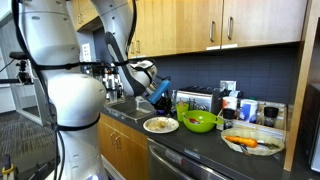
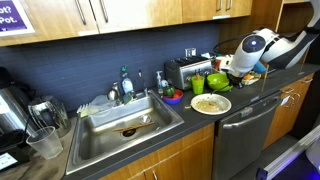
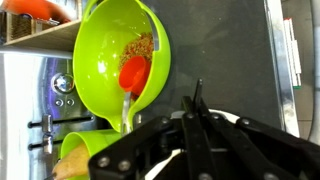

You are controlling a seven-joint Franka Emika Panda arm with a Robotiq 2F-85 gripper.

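Observation:
In the wrist view my gripper comes in from the bottom, its dark fingers drawn close together. I cannot make out what, if anything, is between them. A green bowl [image 3: 92,38] lies ahead and to the left, with a red spoon [image 3: 133,74] and some brown grains inside. My fingers are apart from both bowl and spoon. Part of a white plate [image 3: 232,117] shows beneath the gripper; exterior view 1 shows food on the plate [image 1: 150,126]. The arm reaches over the counter near this plate.
A toaster [image 2: 185,73] stands against the back wall behind the bowl. To the right in exterior view 1 is a tray [image 1: 265,148] with carrots. The sink [image 2: 125,127] lies left of the plate. Dark countertop [image 3: 220,45] is bare beside the bowl.

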